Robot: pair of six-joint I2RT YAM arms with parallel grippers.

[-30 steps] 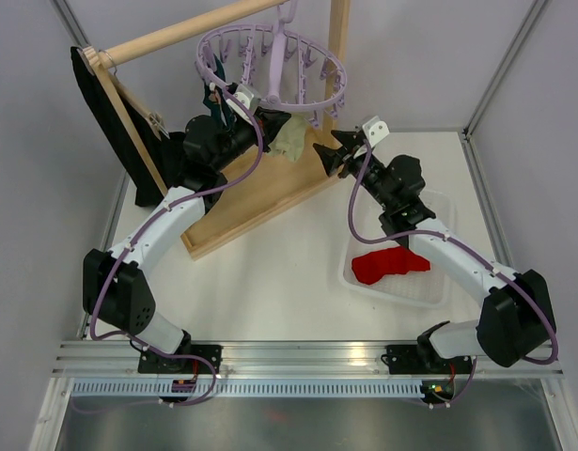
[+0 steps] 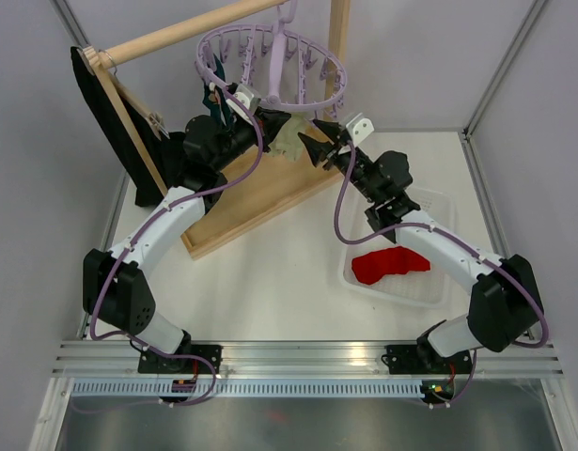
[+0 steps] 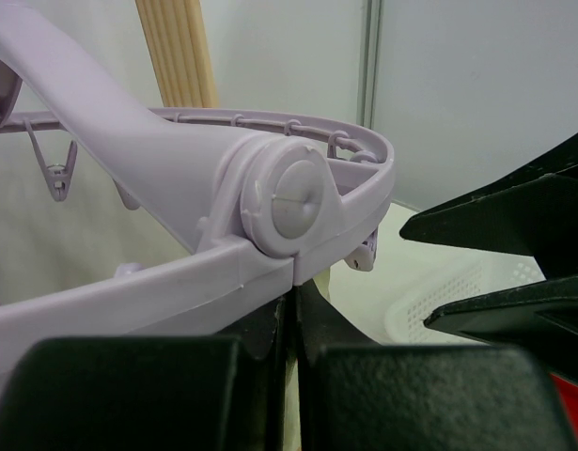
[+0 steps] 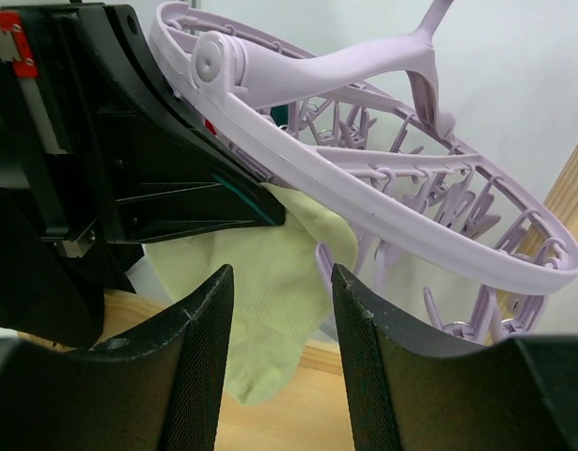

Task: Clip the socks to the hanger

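A pale yellow-green sock (image 2: 289, 139) hangs below the front rim of the lilac ring hanger (image 2: 267, 107). My left gripper (image 2: 280, 122) is shut on its upper part; only a sliver of the sock (image 3: 291, 413) shows in the left wrist view. To the right of the sock, my right gripper (image 2: 309, 134) is part open with nothing held. In the right wrist view a lilac clip (image 4: 325, 269) stands beside the right-hand fingertip, in front of the sock (image 4: 260, 291); whether they touch I cannot tell. A dark teal sock (image 2: 216, 89) hangs at the hanger's left side.
A white basket (image 2: 445, 209) with a red sock (image 2: 390, 265) lies under the right arm. The wooden stand (image 2: 180, 34) carries the hanger, with black cloth (image 2: 105, 122) at its left. Clear table lies between the arms.
My right gripper has moved left, towards the sock and the hanger's front rim. The left arm and its sock have stayed in place.
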